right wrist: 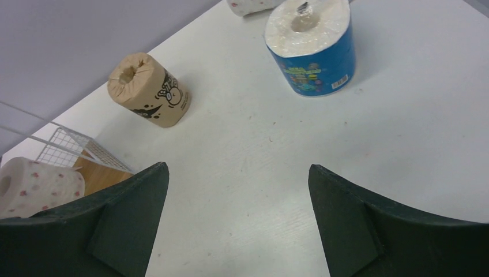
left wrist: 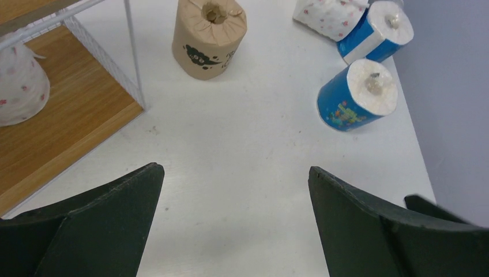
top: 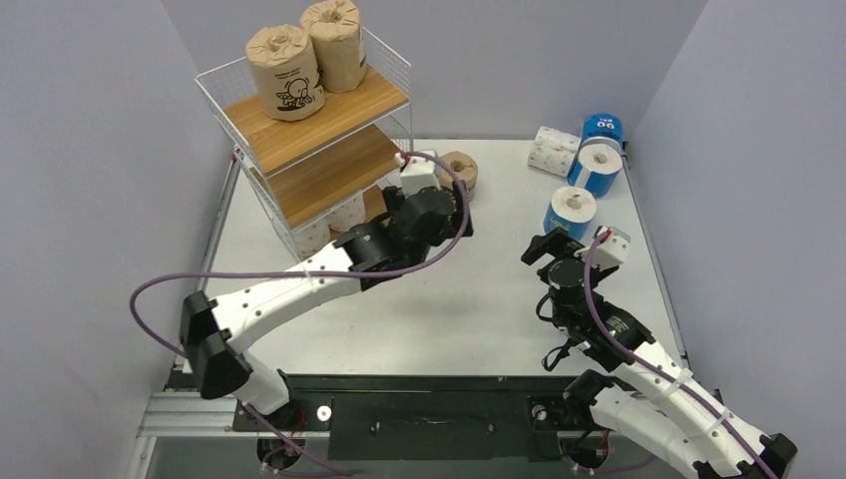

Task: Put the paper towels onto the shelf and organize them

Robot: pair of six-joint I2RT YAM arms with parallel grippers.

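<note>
Two brown-wrapped rolls (top: 286, 80) stand upright on the top board of the three-tier shelf (top: 329, 178). The middle board is bare, and white patterned rolls (top: 312, 238) sit on the lowest. On the table behind my left gripper is another brown-wrapped roll (top: 459, 172), partly covered in the top view by that arm. My left gripper is open and empty, with that roll ahead of it in its wrist view. Blue-wrapped rolls (top: 571, 211) and a white patterned roll (top: 555, 151) are at the back right. My right gripper has its fingers apart, nothing between them.
The middle and front of the white table (top: 459, 319) are clear. Grey walls (top: 753, 200) close in the sides and back. The shelf's white wire side (top: 391, 62) rises close to the left arm.
</note>
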